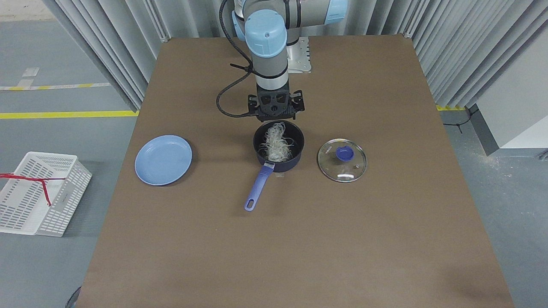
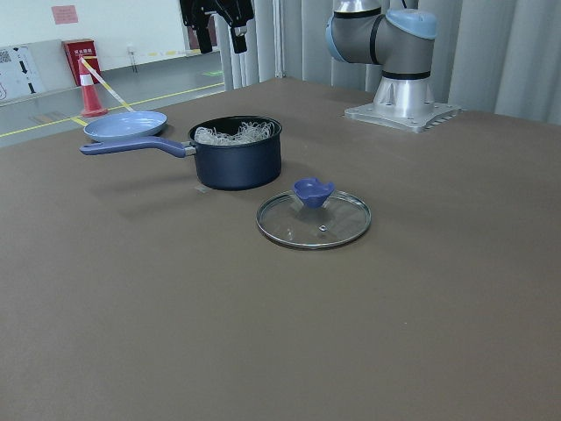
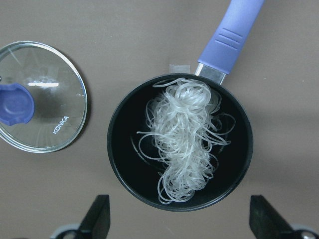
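Observation:
A dark blue pot (image 1: 259,135) with a lavender handle stands mid-table, holding a clump of white noodles (image 3: 182,139). My gripper hangs above and behind the pot, open, its fingers wide apart with nothing between them. A glass lid (image 1: 334,164) with a blue knob lies right of the pot in the front view, and a light blue plate (image 1: 163,159) lies to its left.
The brown table (image 1: 308,241) has a broad clear area toward the front. The arm's base is at the back, before curtains. A white basket (image 1: 56,215) sits on the floor beyond the left edge.

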